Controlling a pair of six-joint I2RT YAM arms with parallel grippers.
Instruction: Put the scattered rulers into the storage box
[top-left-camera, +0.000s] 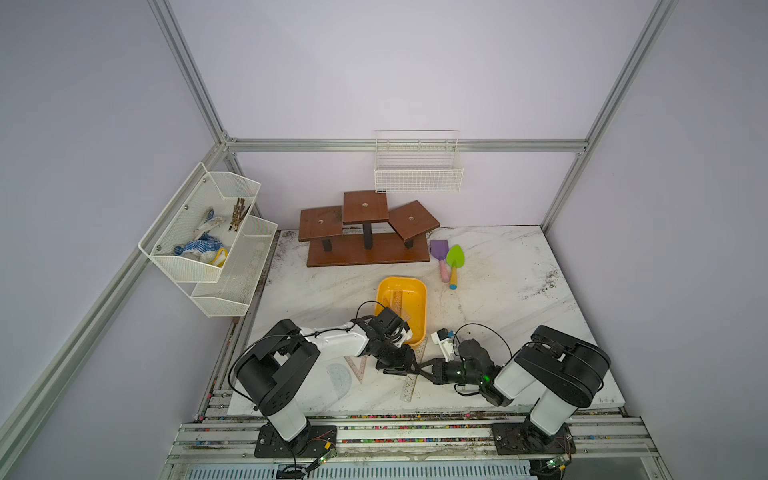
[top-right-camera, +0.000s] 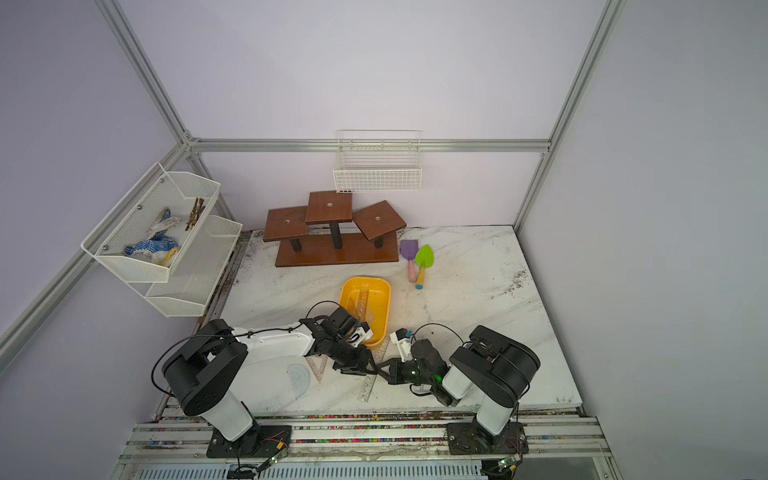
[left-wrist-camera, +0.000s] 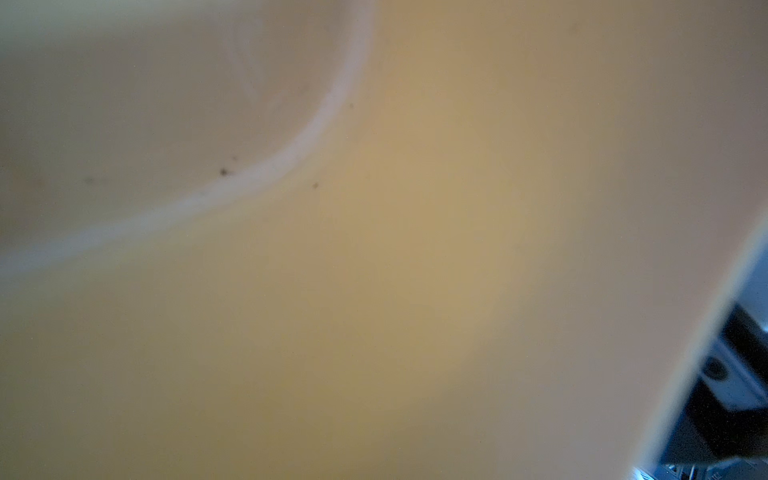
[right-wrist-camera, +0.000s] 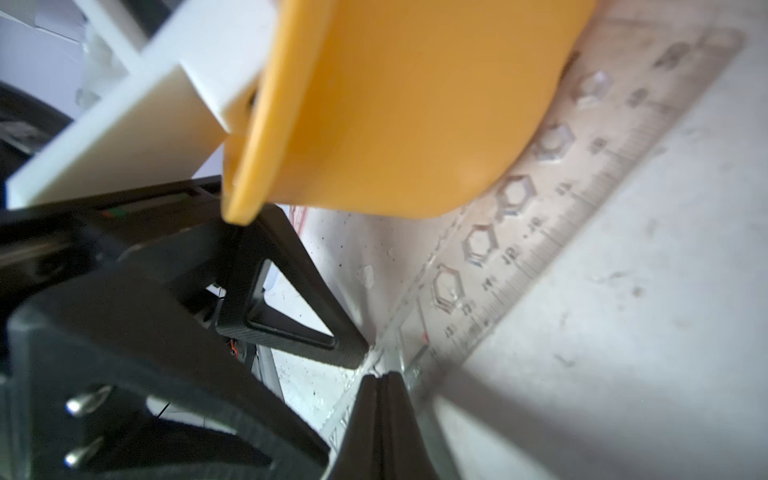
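Observation:
A long clear ruler (right-wrist-camera: 512, 232) slants across the table below the yellow storage box (right-wrist-camera: 416, 104), partly covered by my grippers. At its near edge is my left gripper, its black fingertips apart in the right wrist view; whether the ruler is between them is unclear. My right gripper is shut over the ruler, and nothing shows between its fingers. Only the box interior (left-wrist-camera: 448, 240) fills the left wrist view. A ruler (top-left-camera: 397, 300) lies inside the box. Left of the grippers rests a clear triangle ruler (top-left-camera: 357, 369), partly hidden by the left arm.
A pale rounded piece (top-left-camera: 339, 381) lies near the left arm. Beyond the box are a brown stand (top-left-camera: 368, 249), a purple shovel (top-left-camera: 439, 249) and a green trowel (top-left-camera: 455, 256). The table's right side is clear.

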